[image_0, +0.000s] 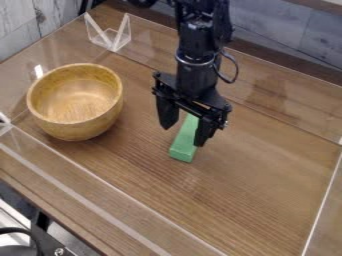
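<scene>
My gripper (190, 120) is low over the middle of the wooden table, its dark fingers spread open around the upper part of a green rectangular block (185, 149). The block's lower end shows below the fingers; the rest is partly hidden by them. I cannot tell whether the fingers touch it.
A large tan bowl (74, 84) sits at the left, with a clear plastic item (111, 30) at the upper left near the table's edge. The table (261, 190) is bare to the right and in front.
</scene>
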